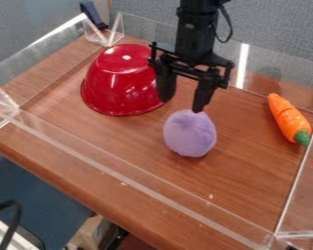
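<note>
My black gripper (184, 93) hangs over the middle back of the wooden board, its two fingers spread apart with nothing visible between them. Just left of it sits an upturned red bowl (113, 86), partly behind the left finger. A round purple object (191, 134) lies below and slightly in front of the gripper. An orange toy carrot (289, 118) with a green tip lies at the right.
Clear low walls (246, 65) edge the wooden board (120, 176). The front and left of the board are bare. Past the front-left edge are a cable and small boxes on a lower floor.
</note>
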